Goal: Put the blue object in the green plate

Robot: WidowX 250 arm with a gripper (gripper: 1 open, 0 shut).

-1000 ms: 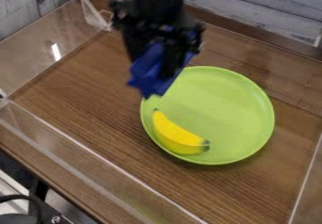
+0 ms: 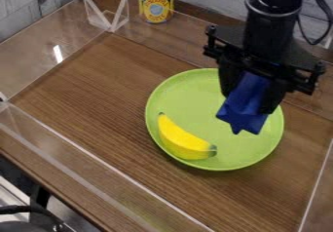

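The blue object (image 2: pixel 244 107) hangs from my gripper (image 2: pixel 244 88), which is shut on it. Its upper end is hidden between the dark fingers. Behind and below it spreads the green plate (image 2: pixel 193 92), on the right half of the wooden surface. In the picture the blue object overlaps the plate's right side. From this single angle I cannot tell whether its lower end touches the plate.
A yellow banana-shaped thing (image 2: pixel 185 136) lies in the plate's lower left part. A can with a yellow label (image 2: pixel 156 4) stands at the back. Clear walls (image 2: pixel 92 199) border the wooden surface (image 2: pixel 92 99), which is bare left of the plate.
Gripper and blue object have moved right together, from the plate's upper left to its right side. Plate and banana have stayed in place.
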